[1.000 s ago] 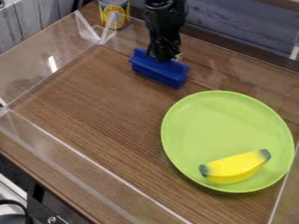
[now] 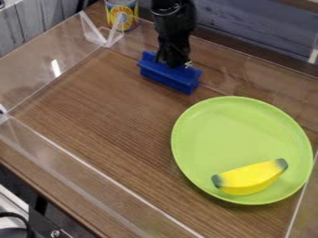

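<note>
A black gripper [image 2: 172, 58] hangs at the top middle, its fingers down at a blue brick-like block [image 2: 168, 77] on the wooden table. The fingertips are dark against the block, and whether anything is between them is hard to see. A green plate [image 2: 233, 131] on the right holds a yellow banana [image 2: 251, 177] near its front edge.
A can [image 2: 122, 13] stands at the back left corner behind clear plastic. The left and middle front of the table [image 2: 112, 149] are bare. A grey back wall [image 2: 261, 33] runs behind the table.
The gripper has shifted very slightly at the blue block; the plate and banana have stayed put.
</note>
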